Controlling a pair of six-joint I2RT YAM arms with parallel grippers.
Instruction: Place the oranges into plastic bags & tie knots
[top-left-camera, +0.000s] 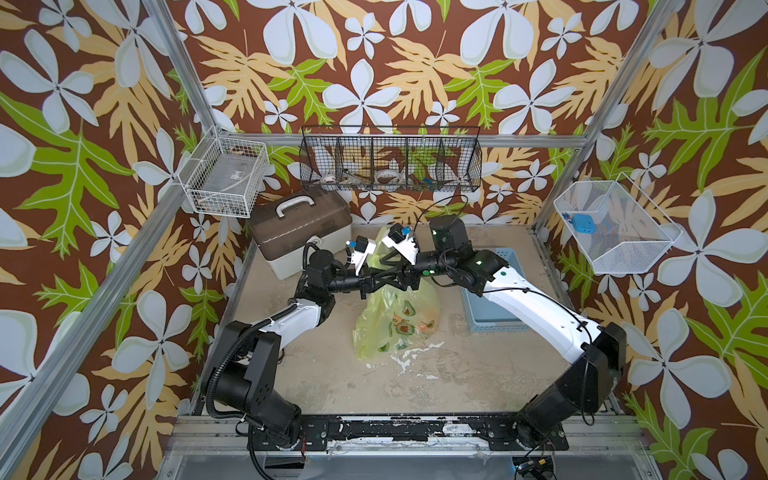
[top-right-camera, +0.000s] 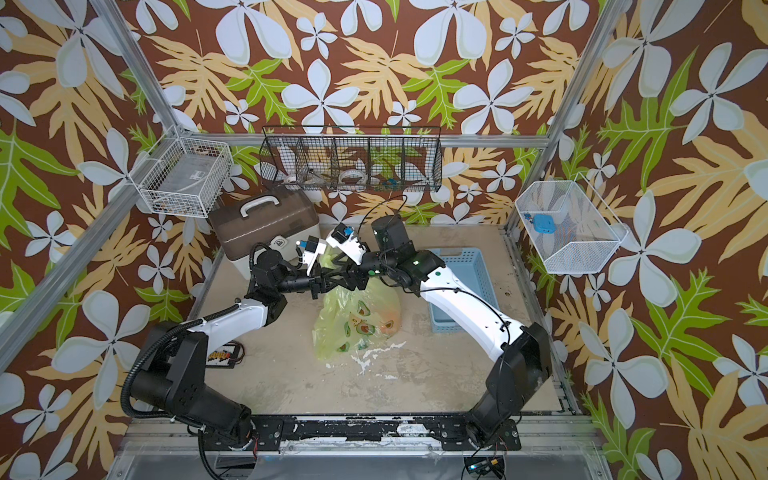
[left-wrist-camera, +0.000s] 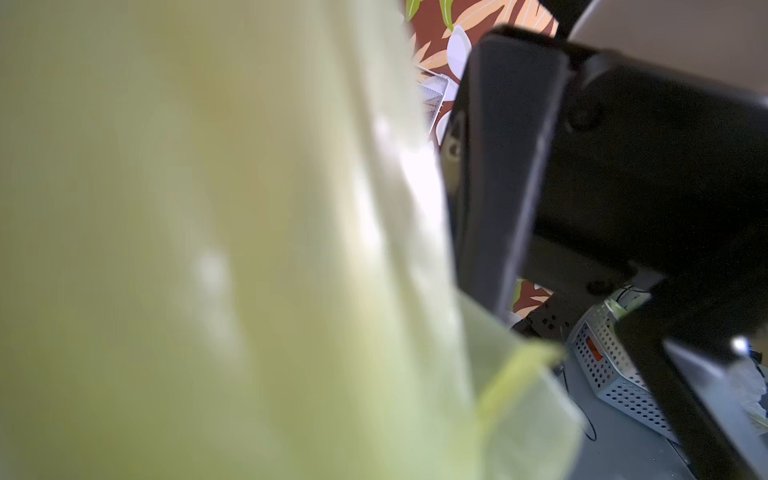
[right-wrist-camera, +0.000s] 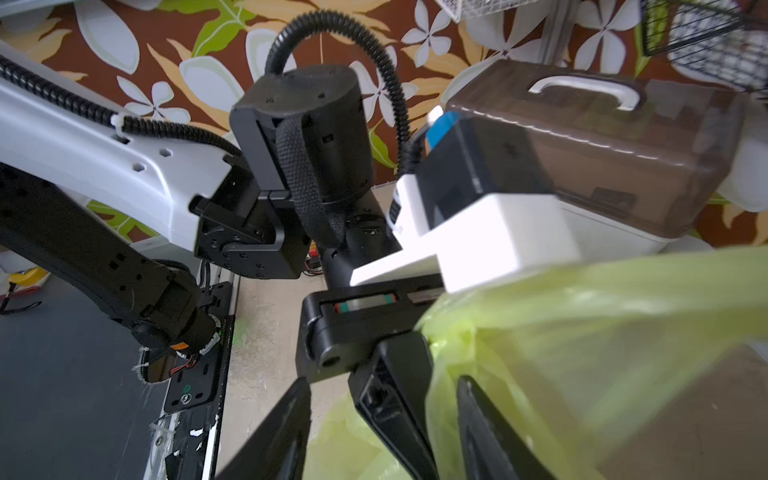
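Note:
A yellow-green plastic bag (top-left-camera: 374, 328) stands in the middle of the table, printed with fruit shapes. A pale orange round form (top-left-camera: 426, 318) shows through its right side, seemingly an orange. Over the bag's upper part, my left gripper (top-left-camera: 389, 277) and my right gripper (top-left-camera: 406, 277) meet and overlap. The left gripper's dark fingers (right-wrist-camera: 396, 392) are shut; whether bag film is pinched in them cannot be told. My right gripper stands part open, its fingers (right-wrist-camera: 280, 436) on either side of the left gripper's tips and some bag film. Bag plastic (left-wrist-camera: 240, 240) fills much of the left wrist view.
A light blue basket (top-left-camera: 496, 325) stands right of the bag, under the right forearm. At the back left is a box with a brown lid (top-left-camera: 292, 228). Wire baskets hang on the walls, one black (top-left-camera: 390, 164) at the back.

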